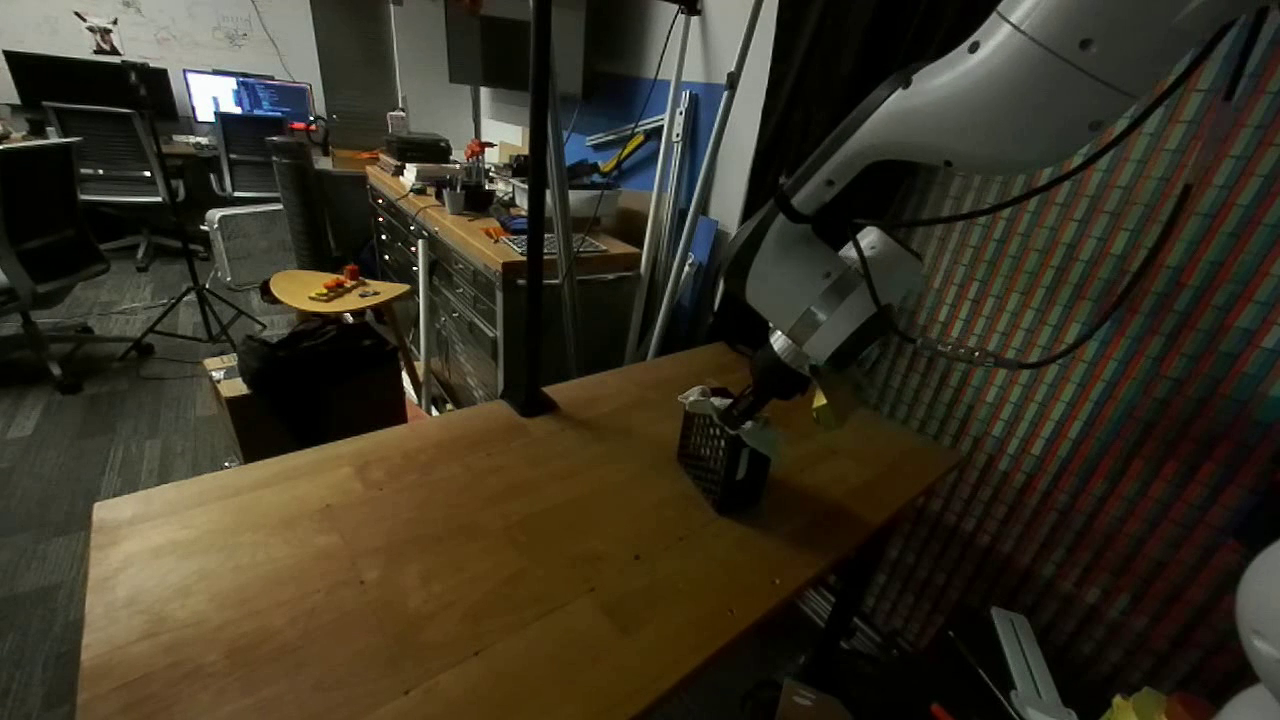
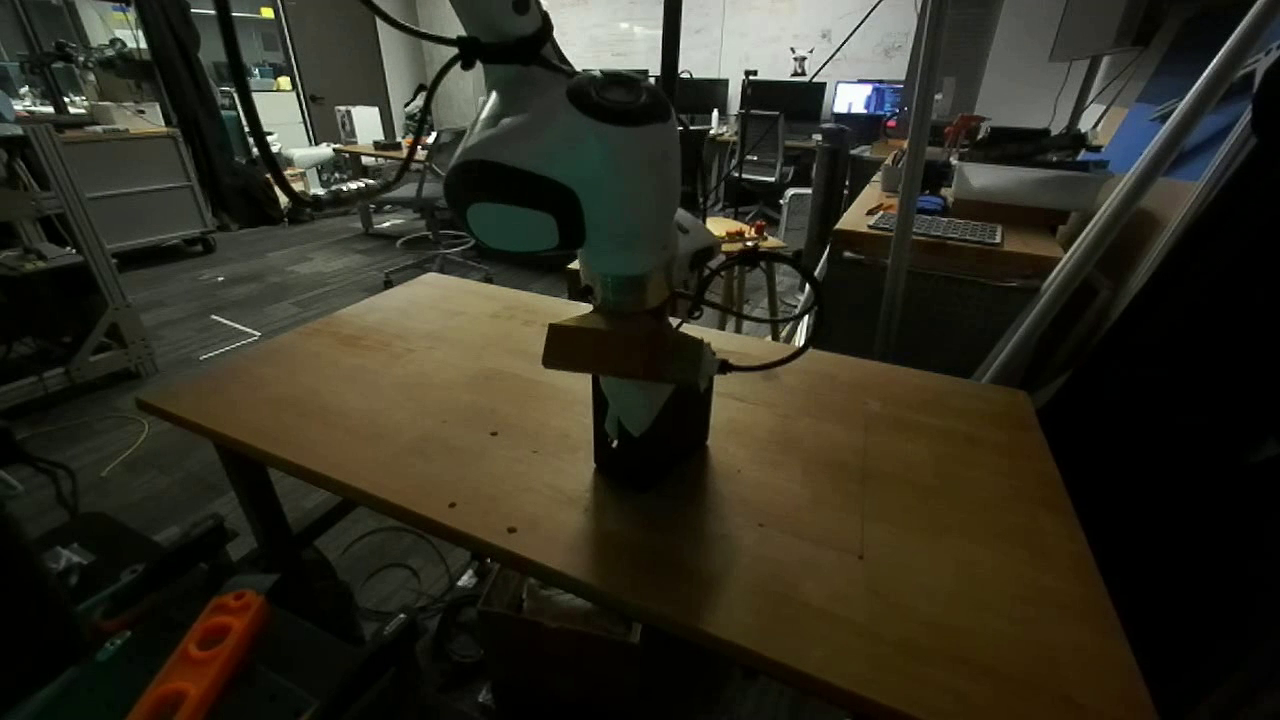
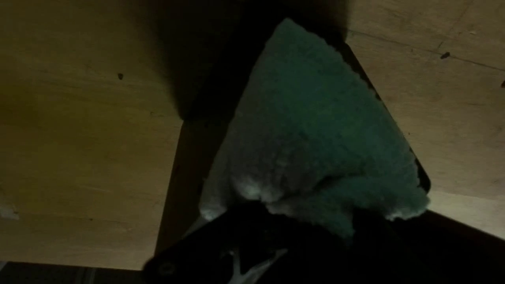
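A black mesh basket [image 1: 705, 450] stands upright on the wooden table, towards its right end in exterior view 1. Pale fluffy cloth [image 3: 326, 113] bunches at the mouth of the basket and hangs over one side; exterior view 2 shows that hanging corner of the cloth [image 2: 636, 406] against the dark basket wall [image 2: 692, 422]. My gripper [image 1: 734, 416] points down at a slant into the basket opening, shut on the cloth. In the wrist view the dark fingers meet the gathered folds at the bottom, and deep shadow hides their tips.
The wooden table [image 1: 420, 552] is otherwise bare, with wide free room left of the basket. A black upright post [image 1: 536, 240] rises at the table's back edge. The arm's hanging cable [image 2: 816, 318] loops beside the wrist.
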